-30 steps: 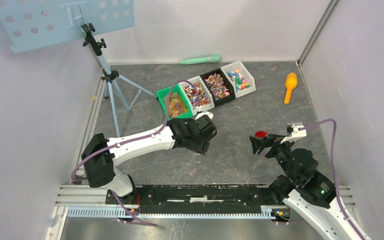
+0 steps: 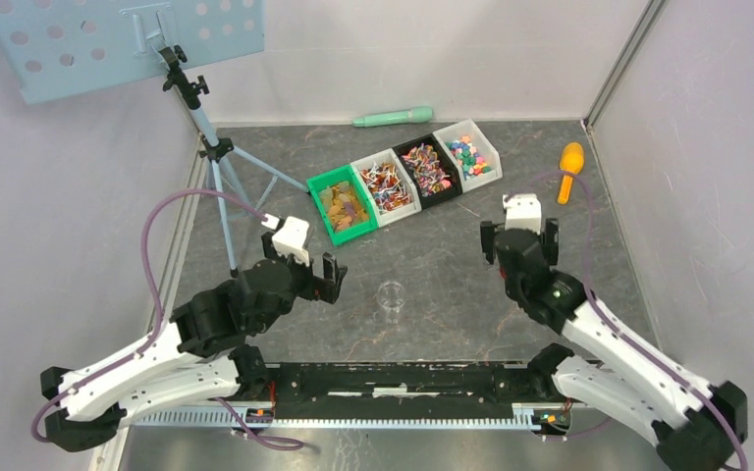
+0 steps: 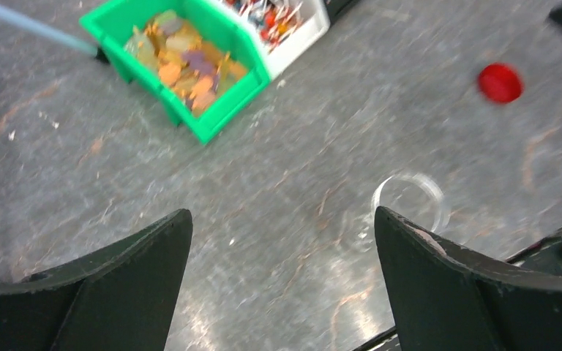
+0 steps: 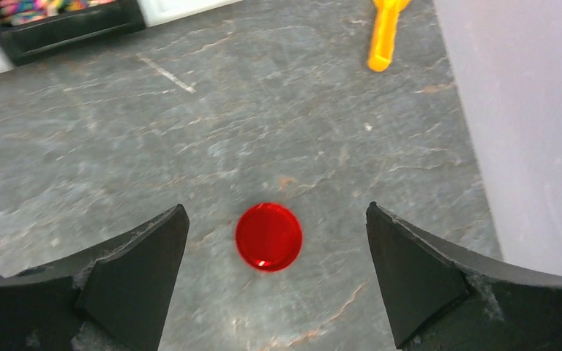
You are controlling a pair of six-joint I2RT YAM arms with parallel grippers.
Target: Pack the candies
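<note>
Four candy bins stand in a slanted row at the back: green [image 3: 219,111] with gummies, white [image 2: 403,211], black [image 2: 442,196] and white [image 2: 486,177], holding assorted sweets. A clear cup [image 2: 391,295] stands on the table at front centre. My left gripper [image 2: 318,279] is open and empty, left of the cup; in the left wrist view the cup shows near its right finger. A red round cup or lid [image 4: 268,236] lies below my open, empty right gripper, which mostly hides it in the top view.
A yellow scoop [image 2: 570,172] lies at the right beside the wall. A mint cylinder [image 2: 392,119] lies at the back. A blue tripod [image 2: 218,196] stands at the left. The middle of the grey table [image 2: 452,314] is mostly clear.
My left gripper has moved left, off the clear cup, which now shows. My right gripper has moved back and up the view, over the red item.
</note>
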